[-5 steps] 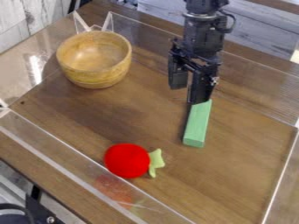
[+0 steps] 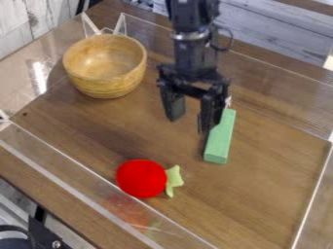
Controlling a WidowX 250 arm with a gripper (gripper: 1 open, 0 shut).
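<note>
My black gripper (image 2: 190, 109) hangs over the middle of the wooden table, its fingers spread wide with nothing visible between them. Its right finger is beside the upper left of a green bar (image 2: 219, 138). A wooden bowl (image 2: 107, 73) stands at the upper left. A red round object (image 2: 139, 179) with a pale green leafy part lies toward the front.
The table (image 2: 274, 185) is clear on the right and between the bowl and the red object. Clear edging runs along the table's left, front and right sides.
My gripper has moved down the view toward the front, its fingers now lower beside the green bar. The bowl, bar and red object have stayed put.
</note>
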